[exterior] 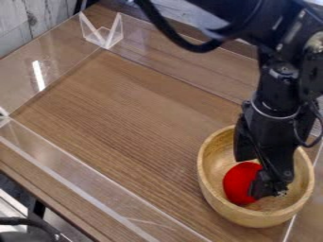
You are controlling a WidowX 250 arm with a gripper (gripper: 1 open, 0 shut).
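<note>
The black gripper (263, 161) reaches down from the top right into a wooden bowl (213, 156) at the lower right of the camera view. A round red object (239, 185) sits in the bowl, partly hidden behind the gripper's lower end. The dark fingers hang over and beside it; whether they touch it is unclear. The gripper looks open, with its fingertips partly obscured against the red object and the bowl's interior.
The wooden table (113, 123) is bare across its middle and left. A clear plastic V-shaped holder (101, 30) stands at the back left. Dark cables lie off the table at the lower left.
</note>
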